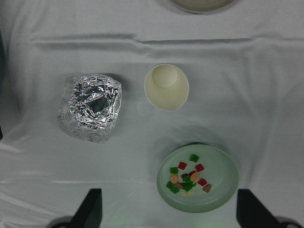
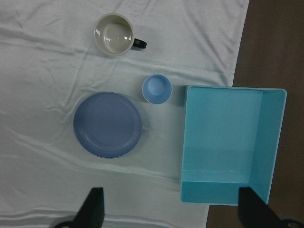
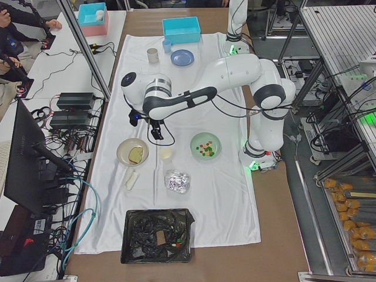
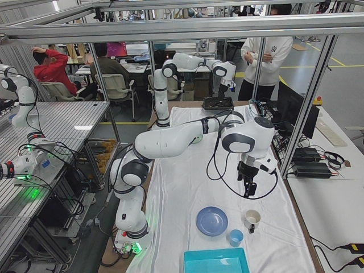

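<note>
My left gripper hangs open over the white cloth, above a green plate [image 1: 221, 173] of small coloured pieces, a cream cup [image 1: 168, 97] and a crinkled foil packet [image 1: 90, 107]. A beige plate [image 3: 123, 155] holds a yellowish piece, with a white item [image 3: 131, 179] beside it. My right gripper is open, above a blue plate [image 2: 107, 126], a small blue cup [image 2: 156, 90], a mug with dark handle [image 2: 107, 40] and a turquoise bin [image 2: 218, 133].
A black lined tray [image 3: 135, 247] stands at one end of the table. Monitor and electronics sit on the side desk; metal frame posts border the table. Much of the cloth between the objects is clear.
</note>
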